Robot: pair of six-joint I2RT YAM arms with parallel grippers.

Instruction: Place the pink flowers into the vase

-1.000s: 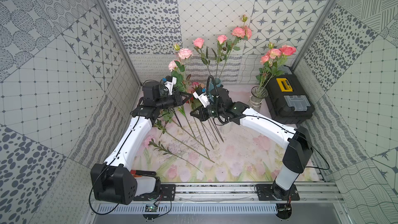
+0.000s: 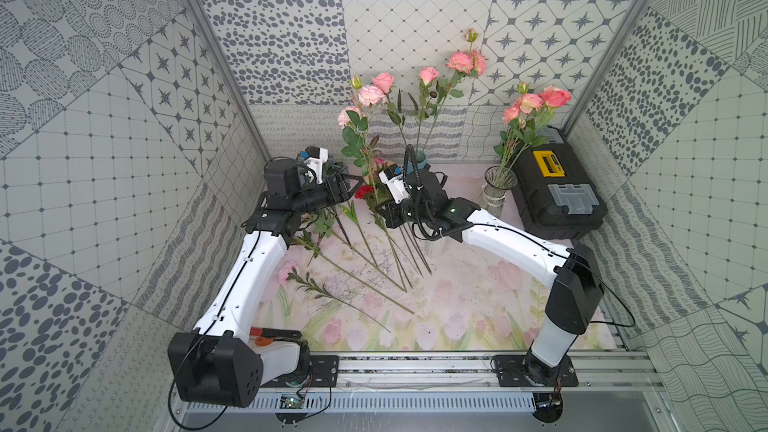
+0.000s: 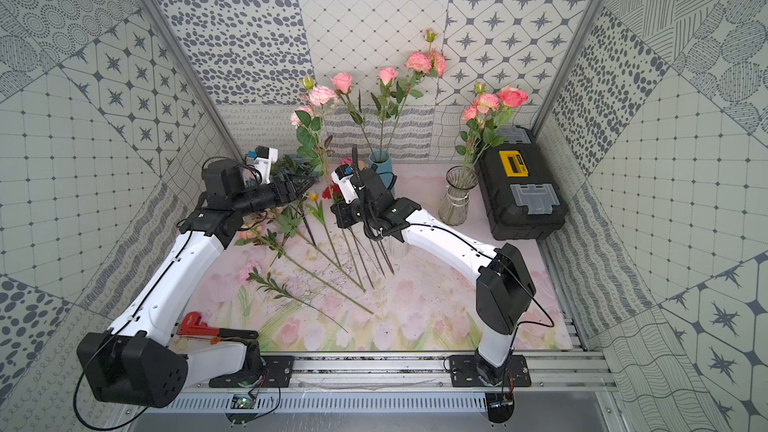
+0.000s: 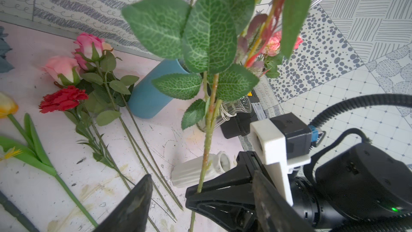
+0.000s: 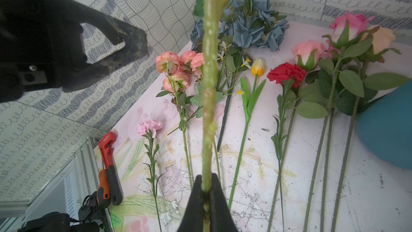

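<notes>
A tall spray of pale pink flowers [image 2: 369,95] stands nearly upright, with my right gripper shut on its thin stem [image 4: 206,146]. Left of that stem, my left gripper [image 2: 357,184] is open and holds nothing; in the left wrist view its fingers [image 4: 133,206] spread wide, apart from the stem. Behind the right gripper is a blue vase [image 3: 384,163] holding other pink flowers [image 3: 387,75]. At the right stands a glass vase [image 3: 454,204] with more pink flowers [image 3: 512,97]. The stem's lower end is hidden in the top views.
A white ribbed vase [image 4: 188,171] is close to the right gripper. Several loose flowers, including a red carnation [image 5: 286,74] and a yellow tulip [image 5: 257,67], lie on the table. A black toolbox [image 2: 556,184] is at the right. The front right of the table is clear.
My left gripper has drawn back to the left. The right gripper has shifted slightly to the right and away from the front, and the pink spray has moved right with it.
</notes>
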